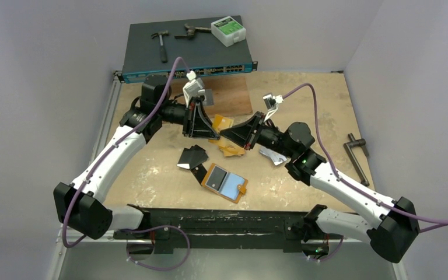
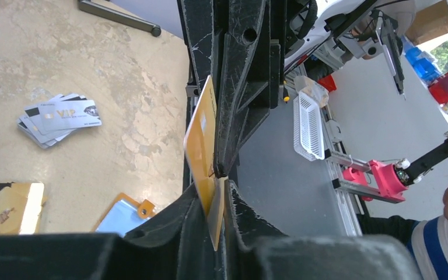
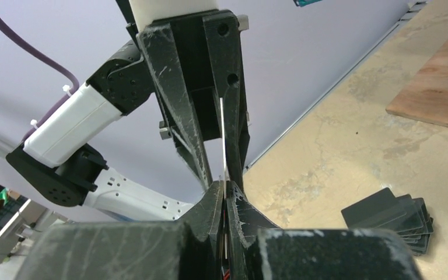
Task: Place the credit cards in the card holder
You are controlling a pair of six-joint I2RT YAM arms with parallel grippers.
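A gold card stands on edge between my two grippers, which meet tip to tip above the table. The right gripper is shut on it; its edge shows as a thin pale line. Around the same card, the left gripper stands partly open, with a narrow gap between its fingers. Below lies the tan card holder, with a dark card and a light blue panel showing. Dark cards, gold cards and silver cards lie in separate piles.
At the back, a wooden board lies before a black device carrying two hammers and a white box. A dark T-shaped tool is at the right edge. The back right table area is clear.
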